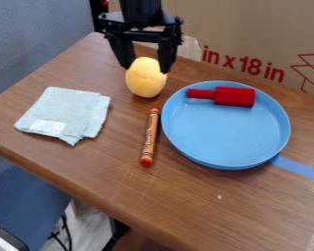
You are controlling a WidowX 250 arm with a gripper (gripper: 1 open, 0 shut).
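My black gripper (145, 55) hangs over the back of the table, its two fingers apart and angled down just above a pale yellow round object (145, 77), which stands on the wood. In front of that, an orange stick with a red end (150, 136) lies lengthwise. A red object (234, 96) rests in the back part of a blue plate (224, 139) on the right. A folded light blue cloth (62, 115) lies on the left.
A cardboard box (257, 39) stands behind the table. Blue tape (301, 169) runs right of the plate. The wooden table (186, 211) is clear at the front. Its left edge borders a blue surface and some cables.
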